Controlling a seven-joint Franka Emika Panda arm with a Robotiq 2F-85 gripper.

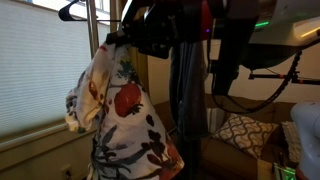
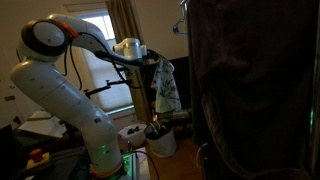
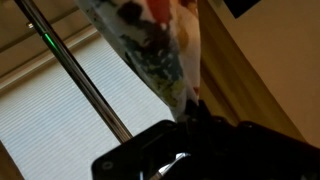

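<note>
A white cloth with a red and dark plant print (image 1: 128, 105) hangs in loose folds from my gripper (image 1: 120, 38). The gripper is shut, with the cloth's top bunched between its fingers. In the wrist view the patterned cloth (image 3: 155, 40) runs up and away from the dark gripper. Exterior view 2 has the cloth (image 2: 166, 88) hanging clear above the floor. Part of a black hanger (image 1: 70, 12) shows at the upper left, close to the gripper's height.
A metal rack pole (image 3: 78, 78) stands close by, in front of the window blind (image 1: 40, 75). Dark hanging clothes (image 1: 188, 90) are behind the gripper. A pale bin (image 2: 160, 140) stands below the cloth. A patterned cushion (image 1: 245, 133) lies at the back right.
</note>
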